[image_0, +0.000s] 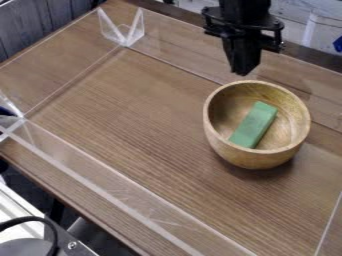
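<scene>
A wooden bowl (218, 140) sits on the right side of the wooden table, with a green rectangular block (254, 125) lying inside it. Above and behind the bowl, at the top of the view, my black gripper (243, 66) points down, apart from both bowl and block. Its fingertips look shut together, with nothing visible between them.
The wooden table (114, 140) is clear across its middle and left. Transparent strips or walls run along its edges. A white and metal object (27, 240) with a dark cable is at the bottom left corner.
</scene>
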